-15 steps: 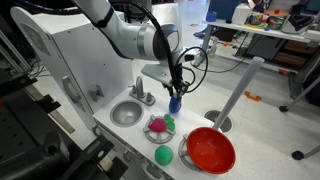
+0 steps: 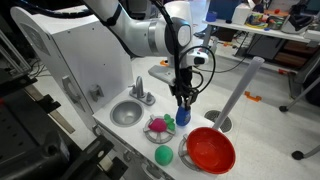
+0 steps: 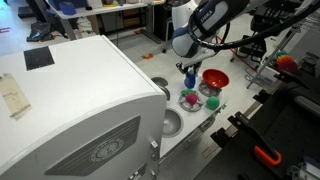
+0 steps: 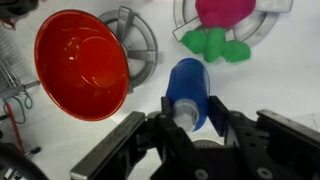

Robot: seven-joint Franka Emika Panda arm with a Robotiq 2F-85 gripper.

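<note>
A blue bottle-like object [image 4: 189,78] with a grey tip points up at the camera in the wrist view. My gripper is shut on it near that tip. In exterior view 1 the blue object [image 2: 183,116] hangs below the gripper [image 2: 183,101], left of the red bowl [image 2: 210,151] and behind the burners. Whether its lower end touches the counter cannot be made out. Exterior view 2 shows the blue object [image 3: 190,80] under the arm, too.
A pink and green toy [image 4: 224,14] lies on one burner, beside the blue object. The red bowl [image 4: 82,66] partly covers another burner [image 4: 147,45]. A green round item [image 2: 164,155] is at the front, and a sink [image 2: 126,112] with a faucet [image 2: 139,88] stands left.
The gripper has carried the blue object rightward and lower in exterior view 1, closer to the red bowl. Bowl, toy and green item have stayed where they were.
</note>
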